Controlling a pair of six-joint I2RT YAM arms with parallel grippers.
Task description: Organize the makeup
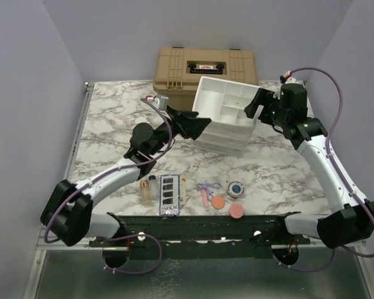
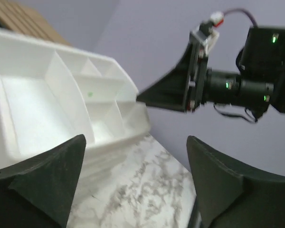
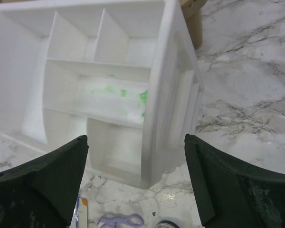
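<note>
The white plastic organizer [image 1: 215,134] stands at the middle back with its compartments facing up. My left gripper [image 1: 199,124] hangs at its left front, part open with nothing between the fingers. My right gripper [image 1: 255,103] stands open above the organizer's right side. Makeup items lie at the front: a tan bottle [image 1: 146,193], a grey tube [image 1: 153,187], a black-panelled pack [image 1: 169,194], lilac scissors [image 1: 209,187], a pink stick [image 1: 205,198], an orange disc [image 1: 218,202], a pink disc [image 1: 236,211] and a round jar [image 1: 235,189].
A large tan toolbox [image 1: 172,65] sits behind the organizer against the back wall. The marble table [image 1: 103,128] is clear on the left and right of the organizer.
</note>
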